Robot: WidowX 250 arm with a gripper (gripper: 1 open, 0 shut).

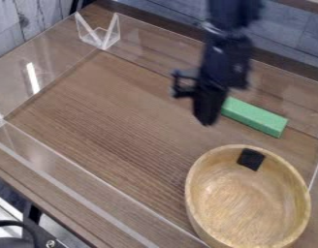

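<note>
My gripper (205,107) hangs over the back middle of the wooden table, black and shut, with nothing visible between its fingers. Just right of it lies a green block (252,116). In the lower right stands a round tan bowl (246,215) with a small black block (250,160) inside near its back rim.
A clear plastic V-shaped piece (100,31) stands at the back left. The left and middle of the table (97,126) are otherwise bare wood. Black cables (26,232) lie at the bottom left corner.
</note>
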